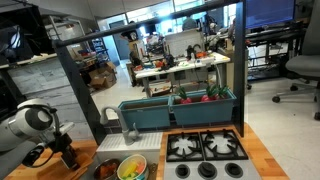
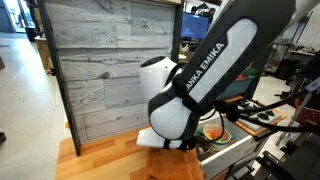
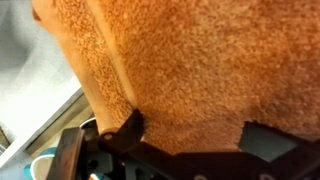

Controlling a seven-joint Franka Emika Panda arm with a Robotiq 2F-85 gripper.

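Observation:
An orange-brown towel [image 3: 210,70] fills most of the wrist view, close beneath my gripper, whose two dark fingers stand wide apart. In exterior view 2 the towel [image 2: 172,165] lies at the front of the wooden counter, with the white arm directly above it. The gripper [image 1: 70,158] is low over the wood at the left in exterior view 1. Whether the fingertips touch the cloth, I cannot tell.
Right of the gripper is a sink holding a dark pot and a colourful bowl [image 1: 132,167], with a tap [image 1: 122,125] behind. Further right sits a stove [image 1: 205,146]. A blue-green bin [image 1: 205,108] stands at the back. A grey plank wall [image 2: 105,70] rises behind the arm.

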